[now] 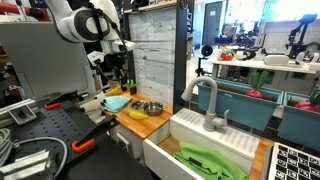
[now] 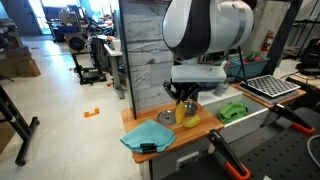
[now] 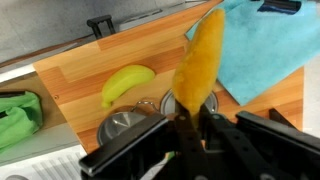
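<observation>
In the wrist view my gripper is shut on an orange-yellow elongated object [image 3: 203,62], perhaps a toy carrot. It hangs over the wooden counter near the blue cloth [image 3: 262,50]. Exterior view 2 shows the same orange object [image 2: 180,112] pointing downward beneath the gripper [image 2: 181,100], beside the cloth [image 2: 150,135]. A yellow banana-like object [image 3: 128,84] lies apart on the wood. Metal bowls [image 3: 118,124] sit on the counter; the gripper and held object partly hide one of them.
The sink basin [image 1: 180,150] holds a green cloth [image 1: 210,160], with a grey faucet [image 1: 210,100] behind it. A dish rack [image 1: 293,162] stands at the right. Bare wooden counter [image 3: 75,75] lies left of the banana.
</observation>
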